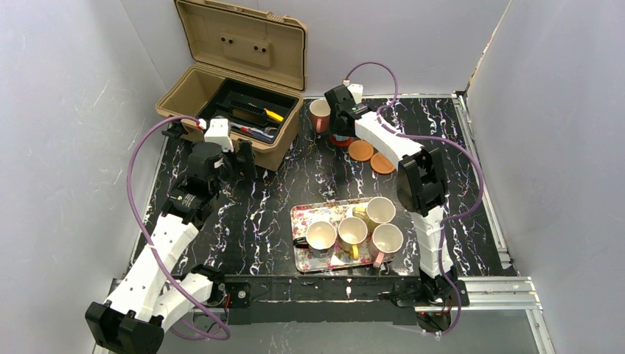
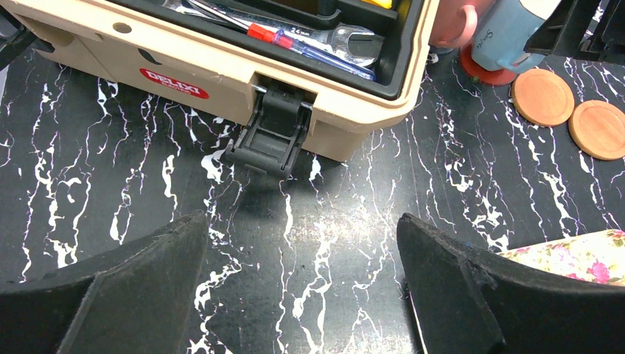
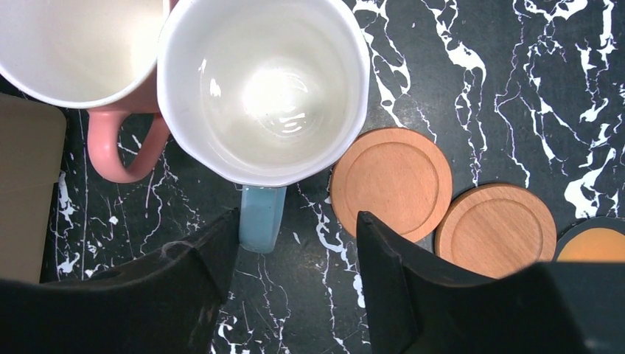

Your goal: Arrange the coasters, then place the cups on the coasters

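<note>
A blue cup (image 2: 508, 37) with a white inside stands upright on a red coaster (image 2: 486, 72) at the back of the table. Its blue handle (image 3: 261, 217) reaches between the fingers of my right gripper; the left finger is against or very near it, while a clear gap separates it from the other finger. From above, the right arm hides most of this cup. A pink cup (image 1: 319, 116) stands close at its left, handle toward the front. My left gripper is open and empty, in front of the tool box.
Orange-brown coasters (image 3: 391, 183) lie in a row right of the blue cup. The open tan tool box (image 1: 284, 140) stands at the left. At the front, a floral tray (image 1: 302, 214) carries several cups. The table's middle is clear.
</note>
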